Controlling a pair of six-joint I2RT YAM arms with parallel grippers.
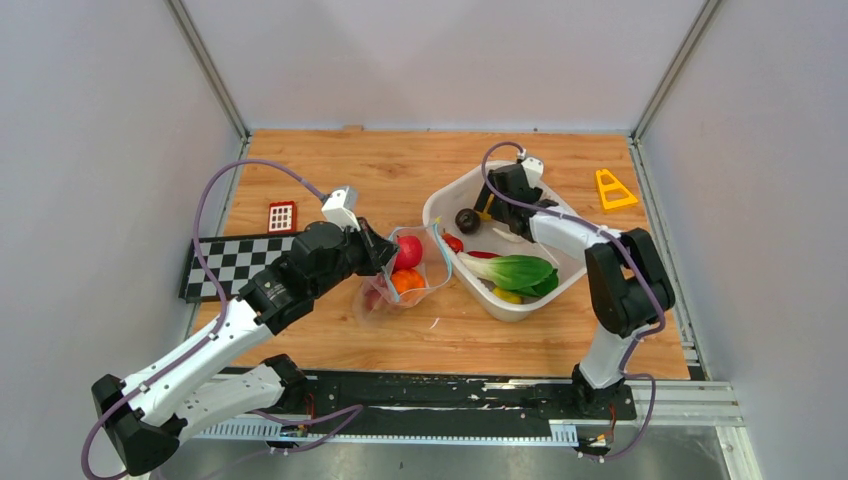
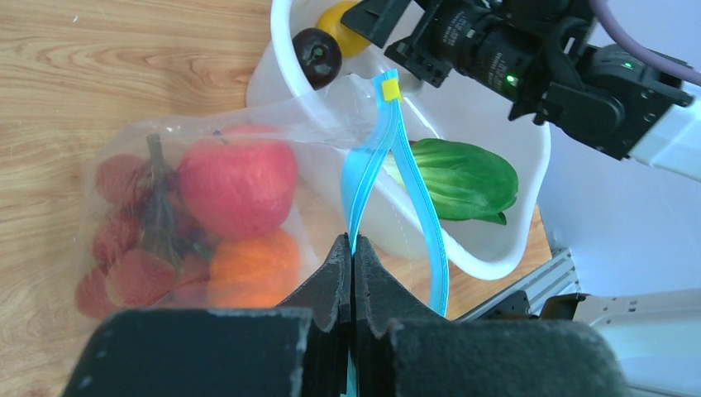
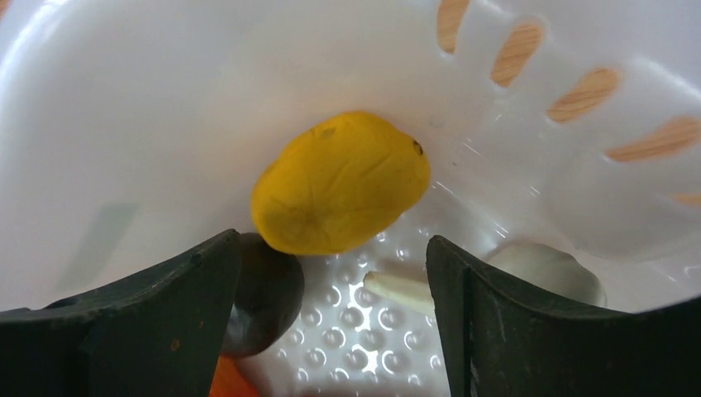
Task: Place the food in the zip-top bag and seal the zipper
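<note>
In the left wrist view, the clear zip top bag (image 2: 322, 124) with its blue zipper strip hangs open toward the bin. Inside it are a red pomegranate-like fruit (image 2: 236, 186), an orange fruit (image 2: 256, 269) and several reddish lychee-like fruits (image 2: 140, 277). My left gripper is shut on the bag's blue edge. Over the white bin, my right gripper has its fingers apart, with a yellow lemon-like fruit (image 3: 339, 186) lying ahead in the gap. No contact between fingers and fruit can be made out. The dark round fruit (image 3: 264, 298) lies by one finger.
The bin (image 1: 440, 207) also holds a leafy green vegetable (image 1: 515, 270), a red pepper (image 1: 482, 254), another yellow item (image 1: 507, 296) and a pale piece (image 3: 397, 289). A checkered board (image 1: 235, 262) and a yellow frame (image 1: 615, 190) lie on the table. Bare wood shows behind the bag.
</note>
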